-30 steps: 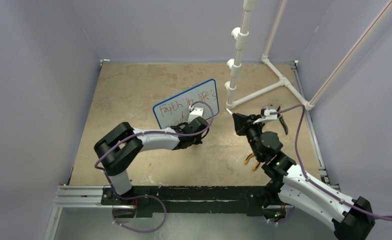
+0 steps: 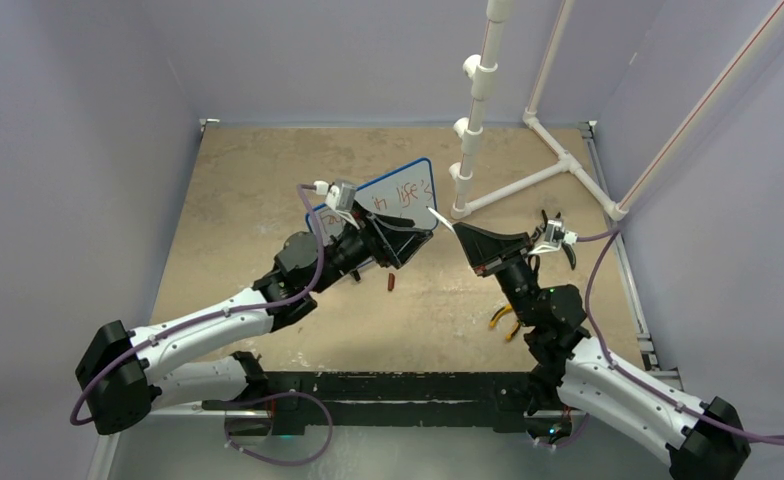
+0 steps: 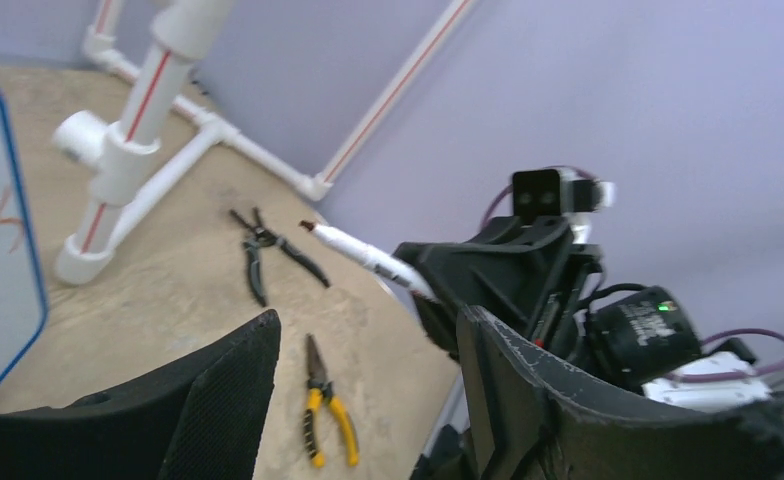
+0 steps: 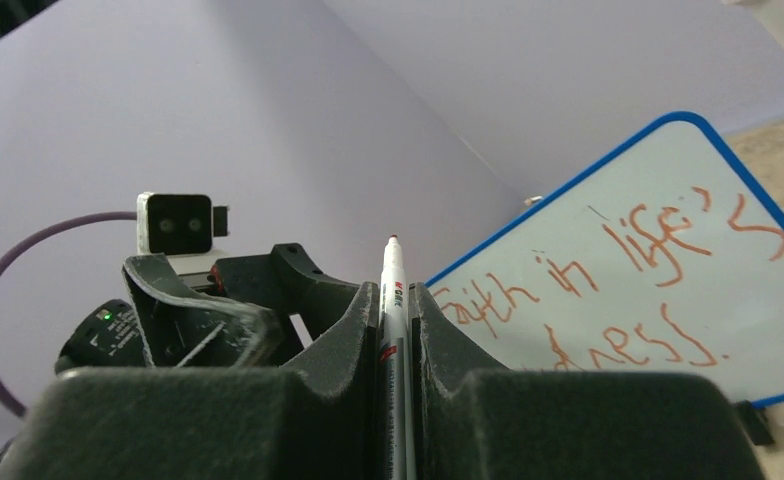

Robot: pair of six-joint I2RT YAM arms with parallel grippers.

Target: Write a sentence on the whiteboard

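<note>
The blue-rimmed whiteboard (image 2: 413, 185) (image 4: 728, 310) carries red handwriting, "Faith in life's" and a second line below, partly legible in the right wrist view. My left gripper (image 2: 403, 240) is raised over the board's lower right, covering part of it, open with nothing between its fingers. My right gripper (image 2: 463, 235) is shut on a white marker (image 2: 441, 217) (image 3: 358, 250) (image 4: 394, 290), its tip uncapped and pointing up toward the left gripper. A small red cap-like piece (image 2: 391, 282) lies on the table below the board.
White PVC pipes (image 2: 513, 188) stand behind and right of the board. Dark pliers (image 3: 293, 255) and yellow-handled pliers (image 3: 333, 410) lie on the table at the right. The table's left side (image 2: 208, 220) is clear.
My left arm has risen and swung so its gripper reaches right toward the marker. My right gripper, still holding the marker, has shifted slightly left.
</note>
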